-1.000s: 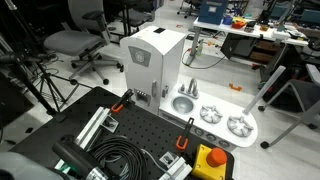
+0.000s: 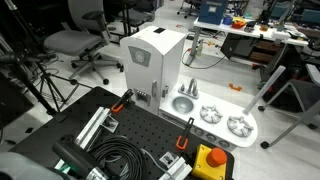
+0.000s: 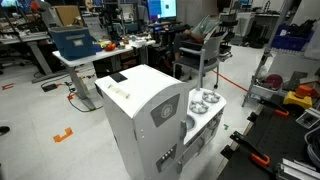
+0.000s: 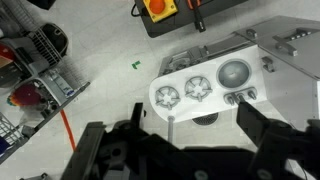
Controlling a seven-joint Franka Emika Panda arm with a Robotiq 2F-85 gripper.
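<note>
My gripper is open in the wrist view, its two black fingers wide apart above the floor beside a white toy kitchen counter (image 4: 207,108). Nothing shows clamped between them. On the counter are a round metal sink (image 4: 233,73) and two burners, one of them the middle burner (image 4: 199,89). A tall white cabinet (image 2: 151,66) adjoins the sink end of the counter, its door side shut in exterior view 1. The gripper's fingers cannot be made out in the exterior views.
A black perforated base (image 2: 145,130) carries coiled black cable (image 2: 120,157) and orange-handled clamps. At its corner sits a yellow box with an orange button (image 2: 216,157). Chairs and a workbench (image 2: 260,31) stand behind; open floor surrounds the kitchen.
</note>
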